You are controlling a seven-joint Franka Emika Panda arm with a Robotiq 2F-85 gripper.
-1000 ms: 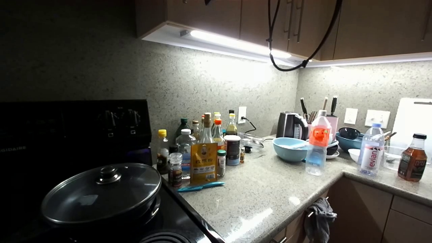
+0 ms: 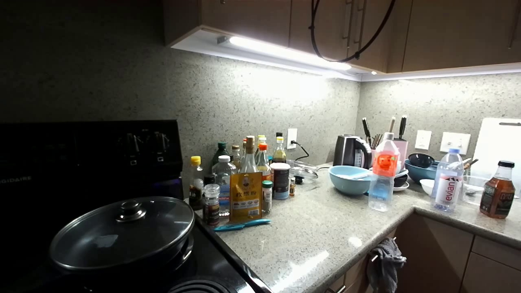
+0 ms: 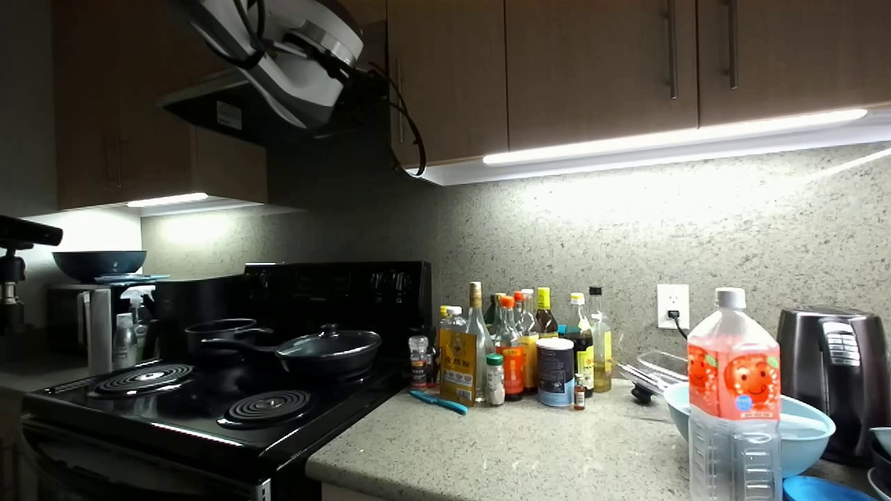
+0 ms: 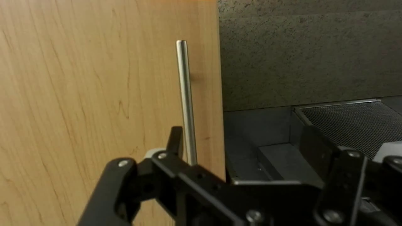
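Note:
In the wrist view, a slim metal bar handle (image 4: 186, 99) stands upright near the right edge of a light wood cabinet door (image 4: 94, 86). My gripper is open, with its left finger (image 4: 175, 141) just left of the handle's lower end in the image. The right finger (image 4: 312, 147) lies well to the right, over the dark hood area. Nothing is clasped; whether the left finger touches the handle or door, I cannot tell. Exterior view 2 has the white arm (image 3: 309, 71) high up before the cabinets, its dark gripper end hard to make out.
Beside the door in the wrist view is the range hood's filter (image 4: 354, 120). A black cable (image 3: 409, 125) loops below the arm. Beneath are the stove with a lidded pan (image 3: 326, 355), several bottles, and a counter (image 3: 534, 442) with a clear middle. A large bottle (image 3: 735, 392) stands in front.
In exterior view 1 the hanging cable loop has shifted up and to the left. The counter items have not moved.

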